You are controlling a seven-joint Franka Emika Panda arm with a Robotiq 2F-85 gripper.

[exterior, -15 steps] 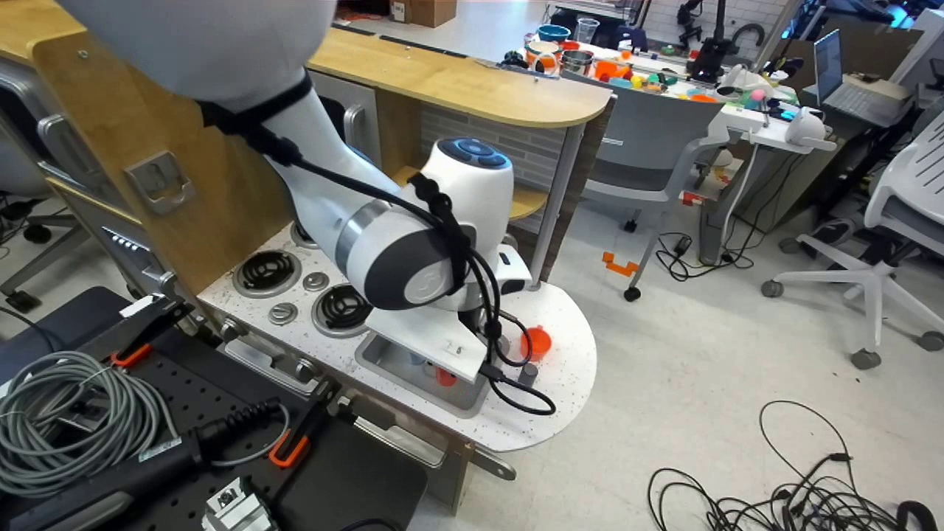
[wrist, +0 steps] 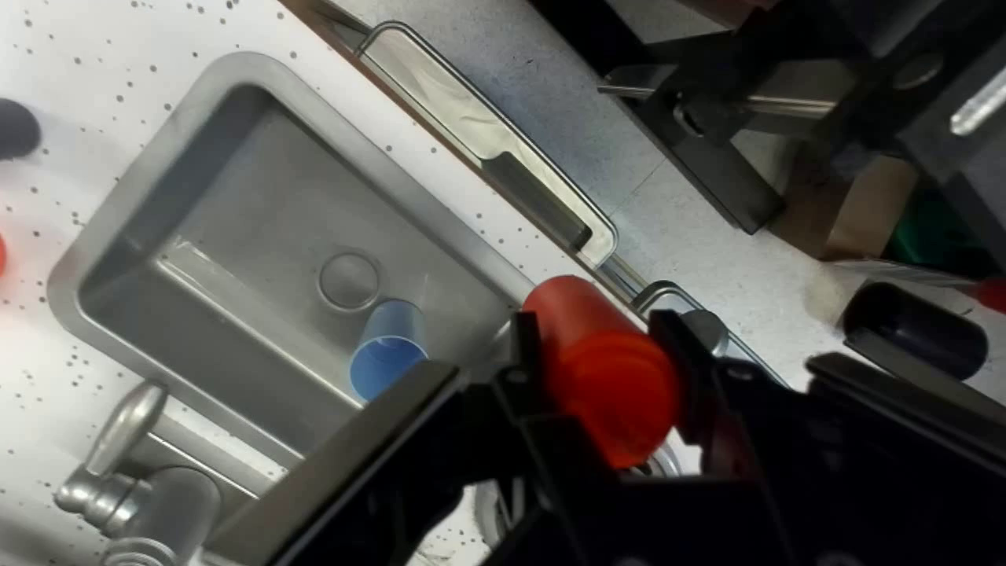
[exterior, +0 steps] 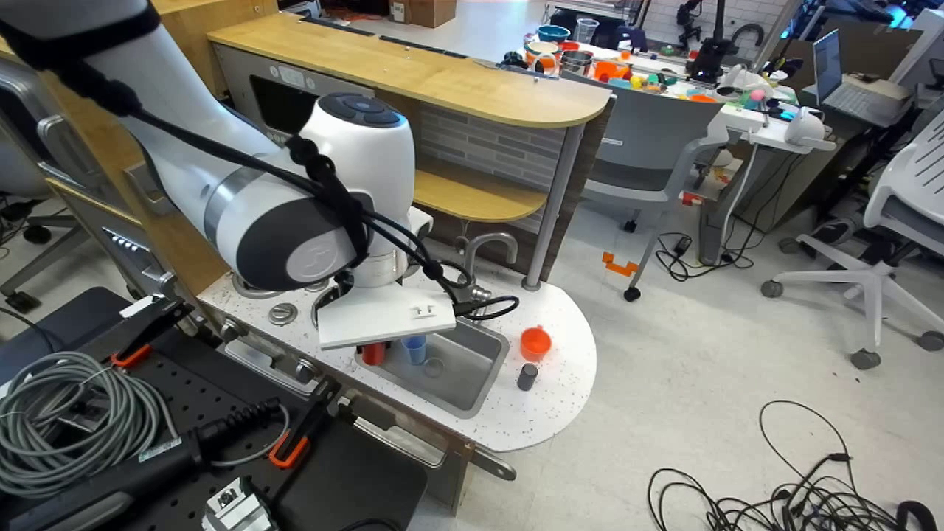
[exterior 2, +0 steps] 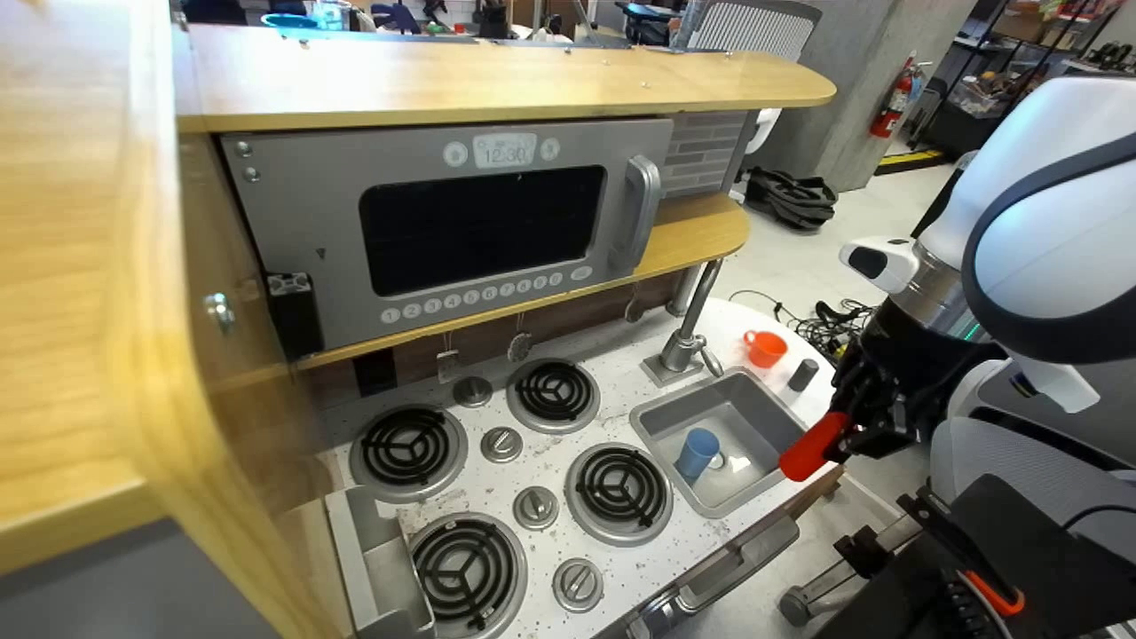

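Observation:
In the wrist view my gripper is shut on a red cup point(wrist: 589, 349), one finger on either side of it. The same red cup point(exterior 2: 817, 445) hangs below the dark gripper point(exterior 2: 852, 426) in exterior view 2. A blue cup point(wrist: 388, 350) stands upright in the grey sink point(wrist: 236, 66), to the left of the held cup in the wrist view. Exterior view 1 shows only part of the red cup point(exterior: 374, 354) beneath the arm, which hides most of my gripper there.
An orange cup point(exterior 2: 764, 348) and a small dark cylinder point(exterior 2: 803, 374) stand on the counter beyond the sink. The faucet point(exterior 2: 678, 351) rises at the sink's back edge. Several stove burners point(exterior 2: 619, 485) lie left of the sink; a microwave point(exterior 2: 479, 224) sits above.
In exterior view 1 the arm has swung left with the red cup, from over the sink's right part to its left end. The blue cup and right part of the sink are now less covered.

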